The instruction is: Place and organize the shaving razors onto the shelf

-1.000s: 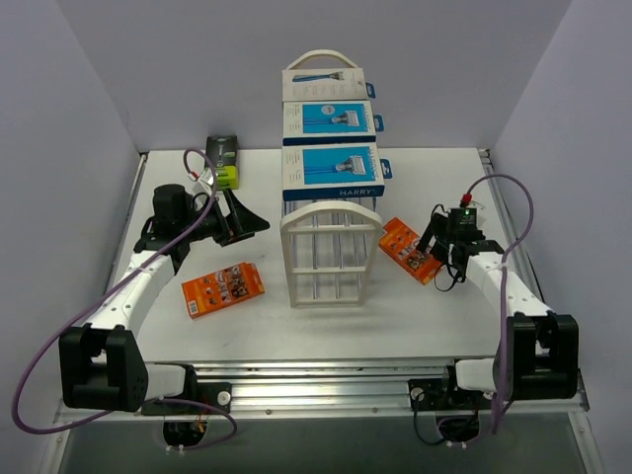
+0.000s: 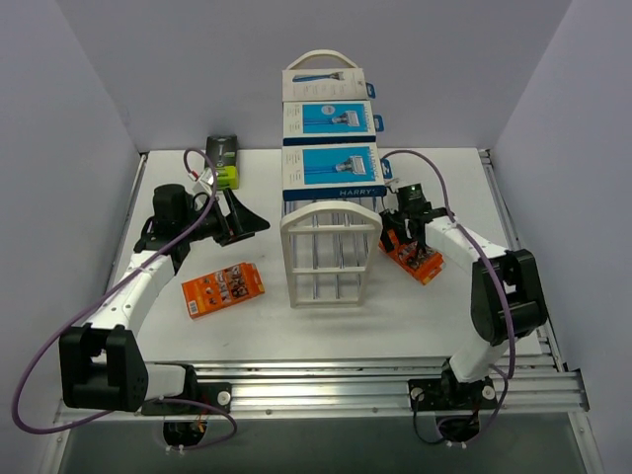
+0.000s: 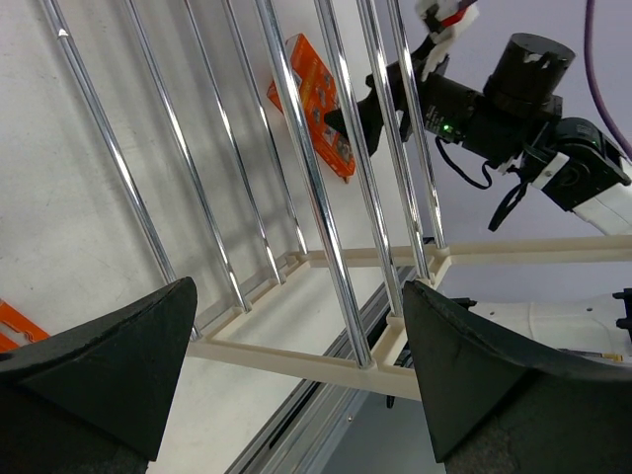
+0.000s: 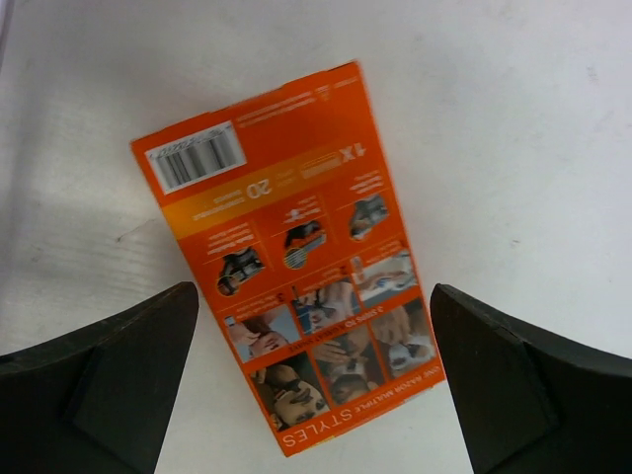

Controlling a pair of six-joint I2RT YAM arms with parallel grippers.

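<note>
A white shelf (image 2: 331, 301) with chrome rods stands mid-table, carrying blue-and-white razor boxes (image 2: 334, 171) at its rear. My open left gripper (image 2: 240, 224) hangs left of it; in the left wrist view the rods show beyond its fingers. My open right gripper is over an orange razor pack (image 4: 306, 257) lying flat right of the shelf, the pack between and below its fingertips; whether they touch it is unclear. Another orange pack (image 2: 222, 289) lies flat at front left.
A black and lime package (image 2: 223, 158) lies at back left. Bare table (image 2: 237, 336) remains along the front and at far back right.
My right arm has swung left toward the shelf, bringing its gripper over the orange pack. The left arm and shelf are unchanged.
</note>
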